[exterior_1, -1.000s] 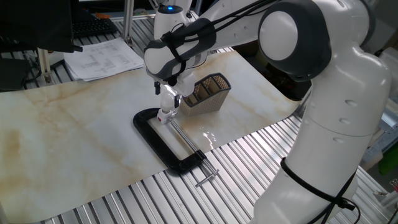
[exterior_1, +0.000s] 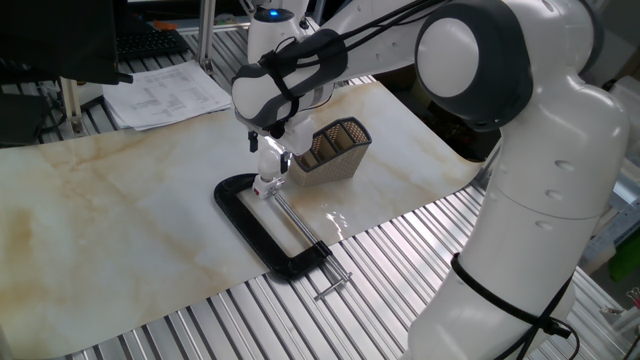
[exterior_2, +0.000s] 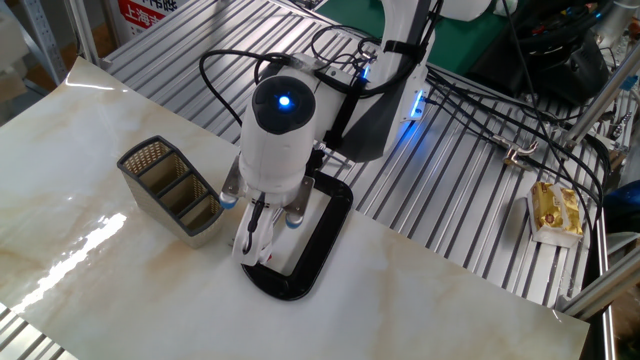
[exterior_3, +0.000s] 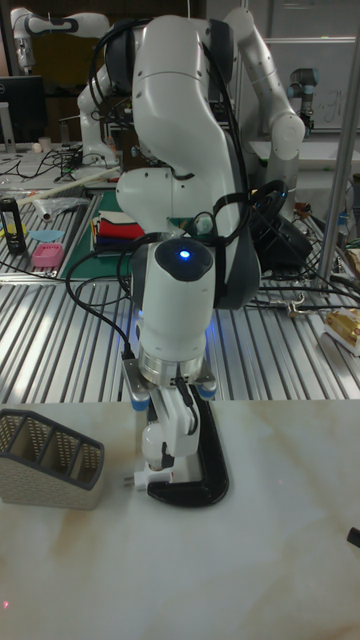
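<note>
A large black C-clamp (exterior_1: 250, 230) with a silver screw rod (exterior_1: 298, 220) lies flat, partly over the marbled sheet's edge. My gripper (exterior_1: 267, 182) points down at the clamp's far end, near the rod's tip. In the second exterior view the gripper (exterior_2: 254, 252) is beside the black frame (exterior_2: 325, 235). In the third view a small whitish piece (exterior_3: 135, 480) sticks out low beside the gripper (exterior_3: 160, 465). Whether it is held is unclear. The fingertips overlap and are too small to show a gap.
A beige mesh organizer (exterior_2: 165, 205) with dark-rimmed compartments stands close beside the gripper. Papers (exterior_1: 165, 95) lie beyond the marbled sheet (exterior_1: 110, 230). A gold-and-white packet (exterior_2: 553, 213) sits on the slatted metal table. Much of the sheet is bare.
</note>
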